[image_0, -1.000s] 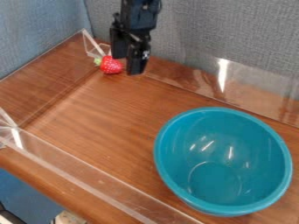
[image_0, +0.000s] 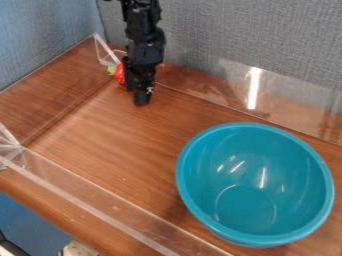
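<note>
My black gripper (image_0: 139, 88) is low at the back left of the wooden surface, reaching down from the top of the view. Just left of its fingers, and partly hidden behind them, is a small red object (image_0: 119, 74), perhaps a strawberry. Whether the fingers are open or shut on it cannot be made out.
A large teal bowl (image_0: 254, 185) fills the right front. The wooden surface (image_0: 107, 140) is otherwise clear in the middle and left. Clear plastic edging runs along the front left and back, with grey padded walls behind.
My gripper has come down and slightly left toward the surface, beside the red object, which it now partly covers. The bowl has not moved.
</note>
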